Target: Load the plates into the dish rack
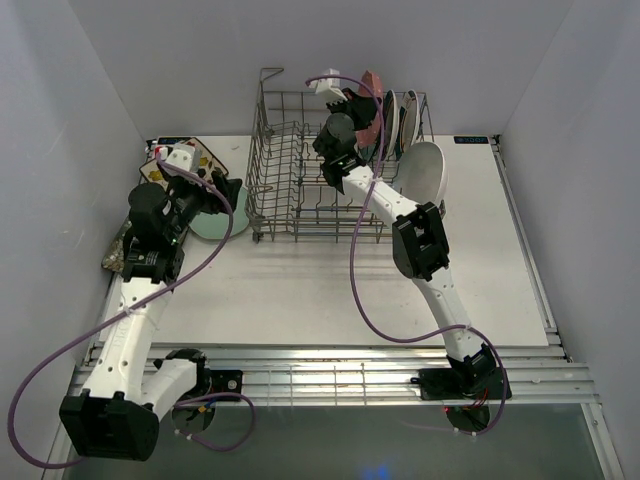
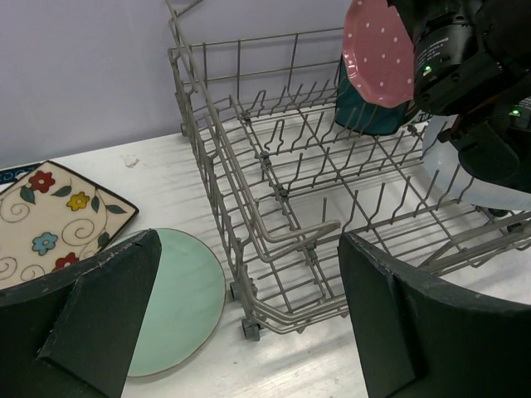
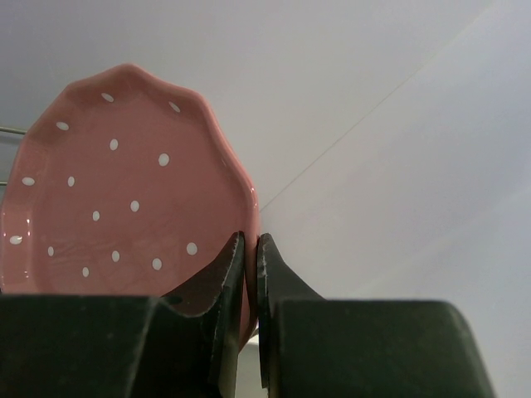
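In the right wrist view a pink polka-dot plate (image 3: 124, 191) stands on edge, its rim pinched in my shut right gripper. From above, that gripper is at the back of the dish rack (image 1: 255, 160), where several plates (image 1: 408, 125) stand at the right and a white plate (image 1: 425, 175) leans at the front right. My left gripper is open and empty left of the rack, over a pale green plate (image 2: 187, 303) on the counter and near a flowered square plate (image 2: 83, 215).
The counter (image 1: 490, 240) is clear in front of and right of the rack. The rack's left part holds no plates. Grey walls close in the back and both sides.
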